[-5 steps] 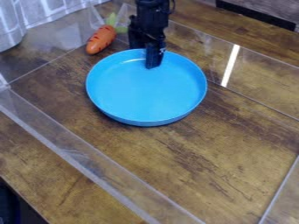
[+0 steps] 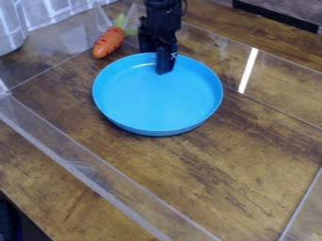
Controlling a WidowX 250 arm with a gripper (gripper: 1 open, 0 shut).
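Observation:
A large blue plate (image 2: 156, 99) lies on the wooden table in the upper middle. My black gripper (image 2: 161, 55) reaches down from the top to the plate's far rim; its fingers are dark and small, so I cannot tell whether they are open or shut, or whether they hold the rim. An orange carrot toy (image 2: 108, 42) with a green top lies left of the gripper, just beyond the plate.
Clear plastic walls edge the table on the left and right. A white strip (image 2: 248, 71) lies right of the plate. The table (image 2: 189, 188) is bare in the front.

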